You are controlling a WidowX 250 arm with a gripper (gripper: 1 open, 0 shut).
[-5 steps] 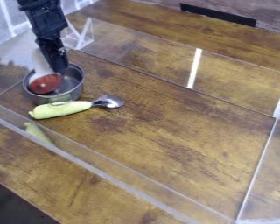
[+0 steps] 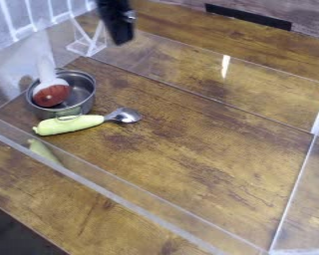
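A steel bowl (image 2: 76, 100) sits at the left inside the clear-walled area, holding a red object (image 2: 51, 95) with a white upright piece (image 2: 44, 62) above it. A yellow corn-like item (image 2: 64, 126) lies in front of the bowl, with a metal spoon (image 2: 124, 116) beside it. My dark, blurred gripper (image 2: 119, 30) is at the top, above and behind the bowl; its fingers are too unclear to tell their state.
Clear acrylic walls (image 2: 303, 189) surround a wooden table (image 2: 202, 149), whose middle and right are bare. A white rack stands at the back left.
My gripper has risen from over the bowl, moving up and right toward the back. The white piece above the red object now shows more clearly.
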